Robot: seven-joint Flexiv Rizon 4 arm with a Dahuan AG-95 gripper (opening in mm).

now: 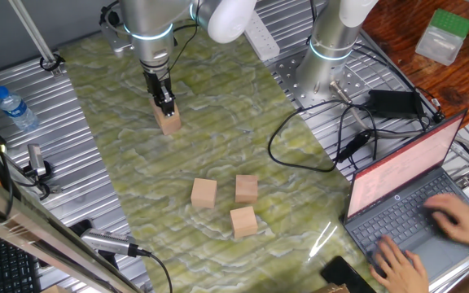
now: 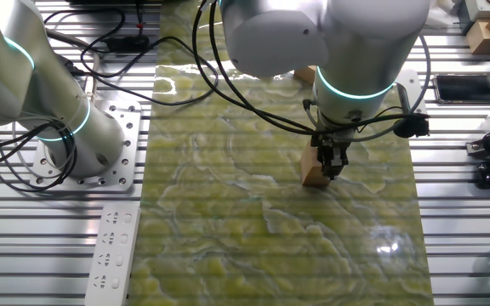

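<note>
In exterior view 1, my gripper (image 1: 166,109) points down at a wooden block (image 1: 168,125) on the upper part of the green marbled mat. Its dark fingers overlap the block's upper side there. From exterior view 2, the same block (image 2: 312,172) shows on the left of the gripper (image 2: 333,168). The fingers hide part of the block, and whether they grip it or only stand against it does not show. Further down the mat lie three more wooden cubes, a left cube (image 1: 203,193), a right cube (image 1: 247,188) and a lower cube (image 1: 243,221), close together but apart.
My arm's base (image 1: 324,69) stands to the right of the mat, with a loose black cable (image 1: 279,134) reaching over the mat's edge. A person's hands rest at a laptop (image 1: 414,187) in the lower right. The mat between gripper and cubes is clear.
</note>
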